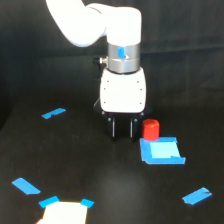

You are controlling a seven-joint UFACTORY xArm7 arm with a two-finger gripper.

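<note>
A small red cylinder [151, 130] stands upright on the black table, just behind a square outlined in blue tape [174, 160] with a pale centre. My gripper [123, 128], under its white hand, points straight down a little to the left of the cylinder. Its two dark fingers are apart, and I see nothing between them. The right finger does not touch the cylinder.
A pale block [64, 213] is cut off by the bottom edge at the left, with blue tape round it and a bit of red beside it. Loose tape strips lie on the table, one at the right front [197, 196]. The middle front is clear.
</note>
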